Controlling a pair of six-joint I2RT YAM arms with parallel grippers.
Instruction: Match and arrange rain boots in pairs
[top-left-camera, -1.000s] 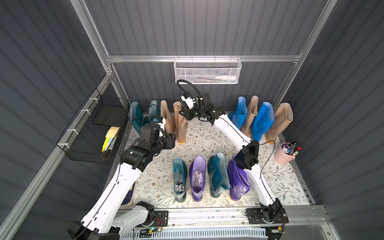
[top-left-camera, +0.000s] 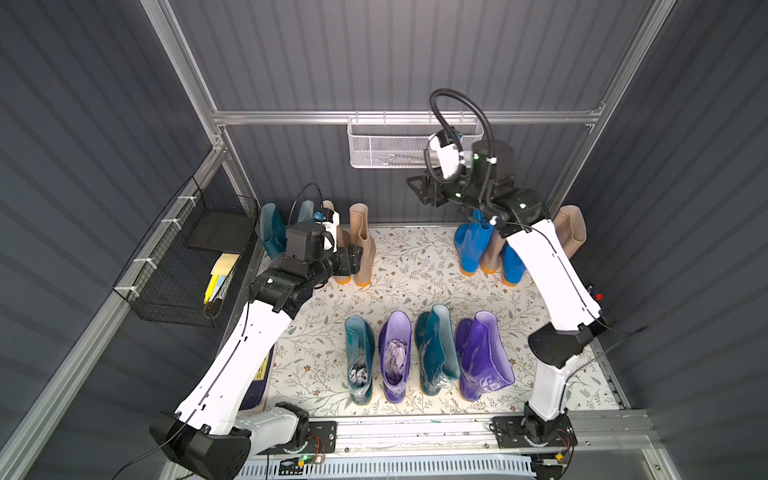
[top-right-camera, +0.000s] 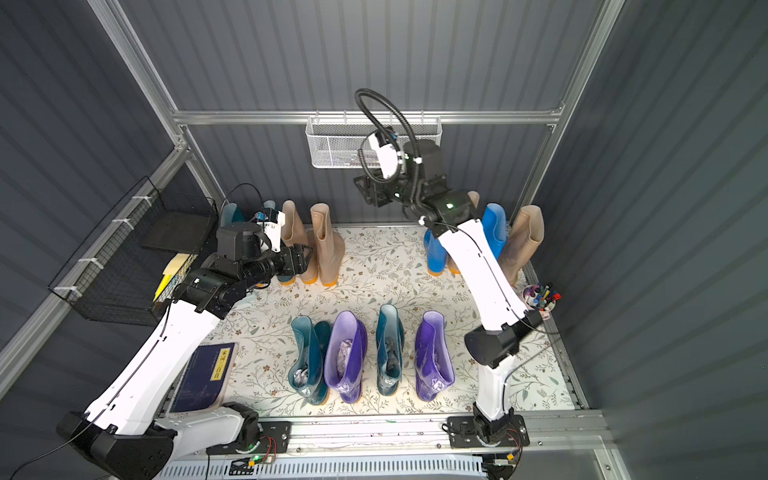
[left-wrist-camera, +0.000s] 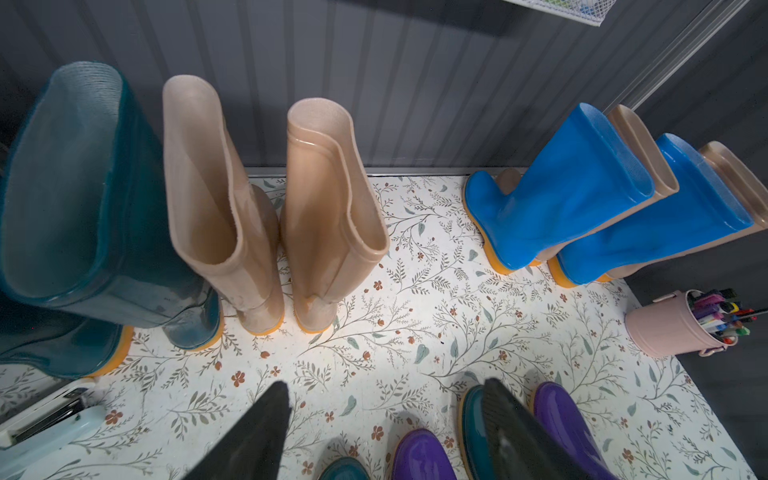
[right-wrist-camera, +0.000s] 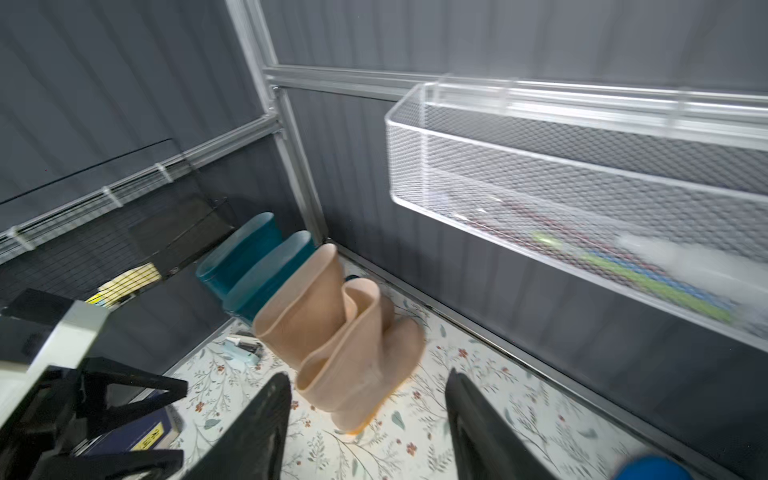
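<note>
At the back left stand two teal boots (left-wrist-camera: 60, 184) and two beige boots (left-wrist-camera: 332, 208) side by side. The back right row alternates blue boots (top-right-camera: 493, 228) and beige boots (top-right-camera: 525, 240). In the front row, teal boots (top-right-camera: 390, 352) alternate with purple boots (top-right-camera: 434, 360). My left gripper (top-left-camera: 357, 260) hovers near the back-left beige boots, its fingers (left-wrist-camera: 260, 424) apart and empty. Higher up, before the back wall, my right gripper (top-left-camera: 414, 189) is open, with only air between its fingers. The right arm partly hides the back-right row.
A white mesh basket (top-right-camera: 320, 148) hangs on the back wall behind my right gripper. On the left hangs a black wire basket (top-left-camera: 172, 280). A pink pen cup (left-wrist-camera: 660, 326) stands at the right edge. Bare patterned floor (top-right-camera: 384, 264) lies between the back groups.
My right arm has risen and swung right, away from the back-left beige boots and up before the mesh basket. The left gripper has shifted slightly right and up in the view.
</note>
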